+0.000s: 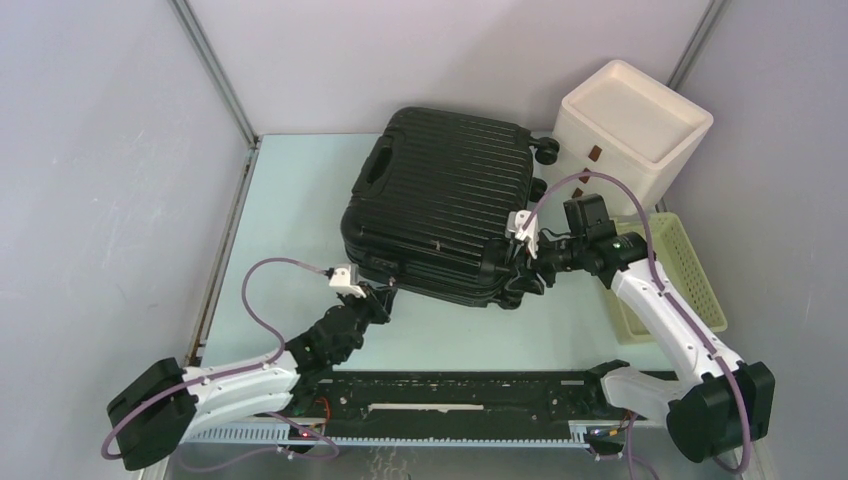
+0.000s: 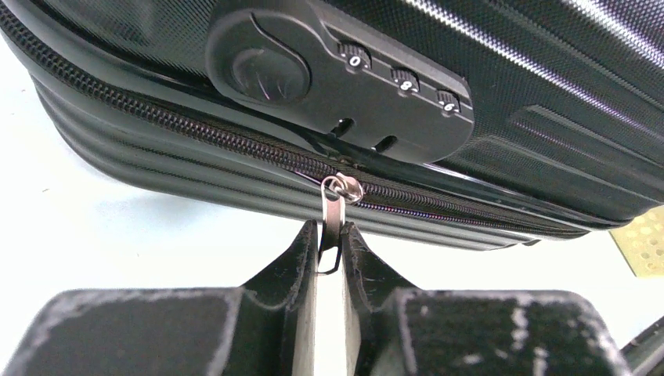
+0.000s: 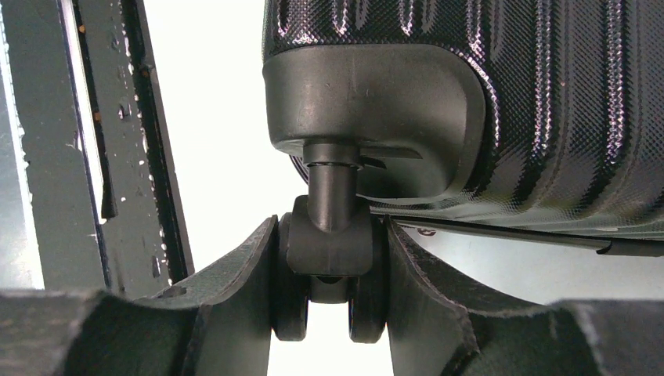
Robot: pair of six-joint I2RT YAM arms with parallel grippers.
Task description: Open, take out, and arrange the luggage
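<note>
The black ribbed suitcase (image 1: 450, 190) lies closed on the table, tilted in the top view. My left gripper is shut on its metal zipper pull (image 2: 333, 211), below the combination lock (image 2: 344, 78). The zipper track (image 2: 196, 135) runs along this side. At the suitcase's front right corner, my right gripper has its fingers (image 3: 288, 301) pressed on both sides of a black caster wheel (image 3: 329, 239). The wheel's stem enters the corner guard (image 3: 368, 94). The gripper and arm partly cover that corner in the top view.
A white box (image 1: 640, 115) stands at the back right, close to two other wheels (image 1: 545, 150). A yellow-green basket (image 1: 700, 285) sits behind the right arm. Free table (image 1: 290, 230) lies to the left of the suitcase and along the front.
</note>
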